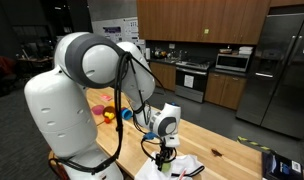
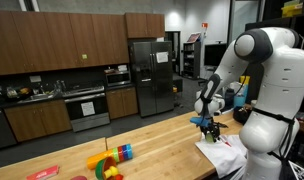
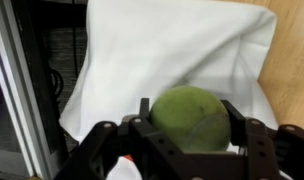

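My gripper is shut on a round green object (image 3: 190, 118), which fills the space between its dark fingers in the wrist view. Beneath it a white cloth (image 3: 152, 60) is spread out on the wooden table. In exterior view 1 the gripper (image 1: 165, 158) hangs over the left part of the cloth (image 1: 192, 163), with a bit of the green object (image 1: 166, 168) showing below it. Whether the object touches the cloth cannot be told.
Colourful items, among them a blue one (image 1: 126, 114) and a yellow one (image 1: 109, 113), lie left of the arm. A dark object (image 1: 282, 165) sits at the table's right edge. The middle of the table (image 1: 207, 140) is bare.
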